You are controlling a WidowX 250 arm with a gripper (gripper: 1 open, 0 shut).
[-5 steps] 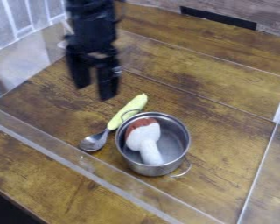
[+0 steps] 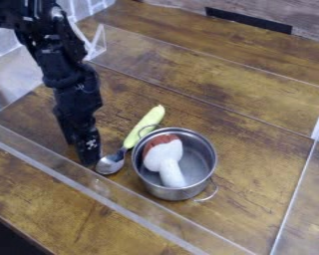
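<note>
My black gripper (image 2: pixel 85 149) is lowered over the table at the left, its tip beside the bowl of a metal spoon (image 2: pixel 109 163); it stands open by what shows, though its fingers are dark and hard to make out. The spoon runs up toward a pale yellow-green item (image 2: pixel 144 125), which may be its handle or lie over it. To the right, a steel pot (image 2: pixel 199 177) with wire handles holds a white object with a red part (image 2: pixel 163 159).
The wooden table (image 2: pixel 242 80) is clear behind and right of the pot. Clear plastic edges run along the left, front and right sides.
My arm has come down and to the left, bringing the gripper beside the spoon. The pot and spoon look unmoved.
</note>
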